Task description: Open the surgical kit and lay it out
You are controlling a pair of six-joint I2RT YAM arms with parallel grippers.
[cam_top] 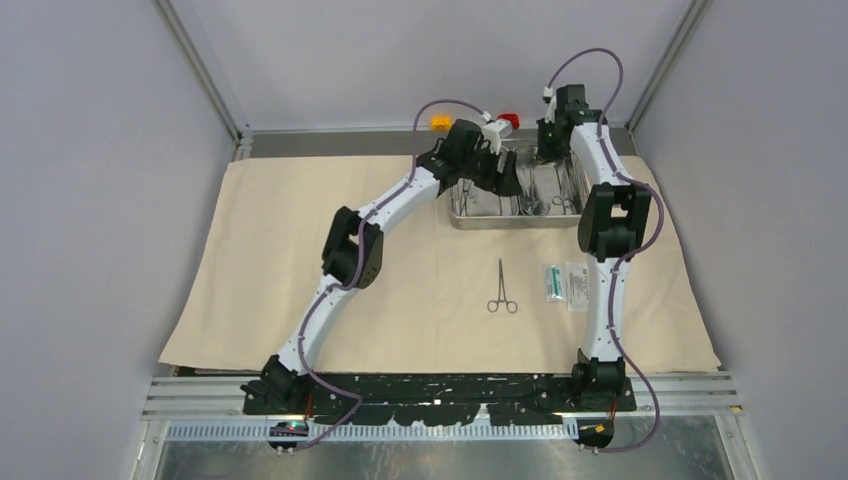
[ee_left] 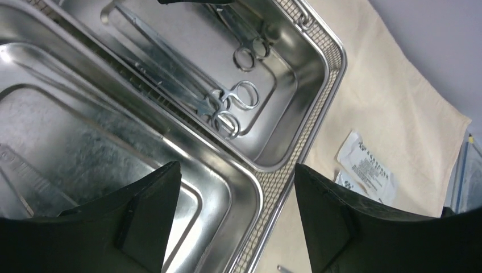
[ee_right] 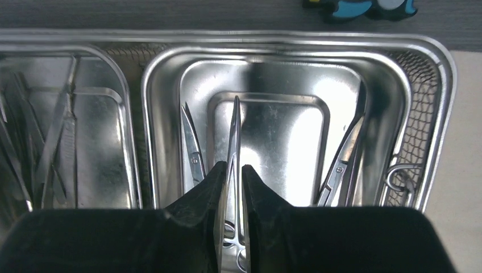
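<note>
The metal tray at the back of the cloth holds two inner trays of surgical instruments. My left gripper is open above its left half, with nothing between its wide-set fingers in the left wrist view. Below them, ringed scissors lie in one inner tray. My right gripper hovers over the right inner tray, its fingertips a narrow gap apart. A slim ringed instrument shows lengthwise in that gap; contact with the fingers is unclear. Other scissors rest along the tray's side.
Scissor-like forceps lie on the cloth in front of the tray. Two packets, one clear and green and one white, sit beside the right arm. The cloth's left half is bare. A yellow object stands behind the tray.
</note>
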